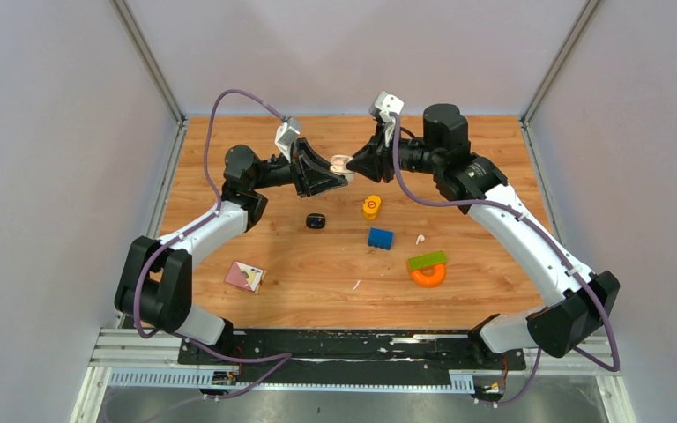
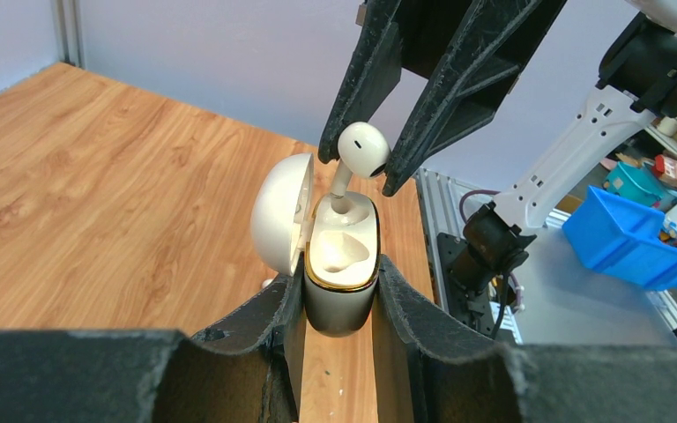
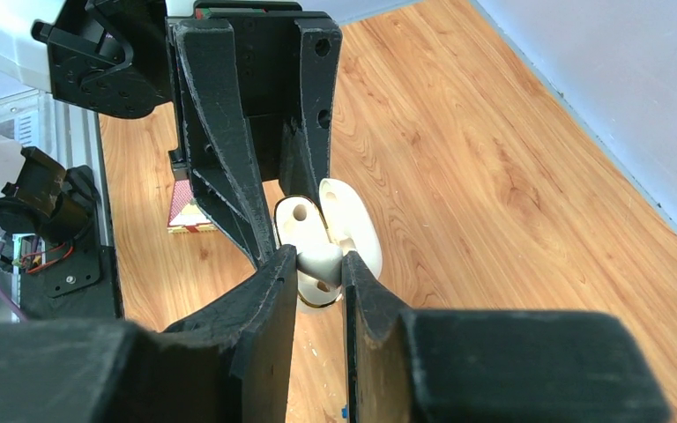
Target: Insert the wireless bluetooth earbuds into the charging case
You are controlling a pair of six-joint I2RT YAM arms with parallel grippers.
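Observation:
My left gripper is shut on the white charging case [image 2: 339, 256], which is upright with its lid open, in mid-air above the table's middle. My right gripper is shut on a white earbud [image 2: 361, 150], whose stem points down into one of the case's two cavities in the left wrist view. The other cavity shows empty. A second earbud [image 1: 420, 239] lies on the wooden table to the right of the blue block.
On the table [image 1: 300, 300] are a black object [image 1: 316, 221], a yellow piece [image 1: 371, 208], a blue block [image 1: 381, 238], a green block [image 1: 426, 260], an orange ring [image 1: 427, 278] and a pink card [image 1: 243, 277]. The back of the table is clear.

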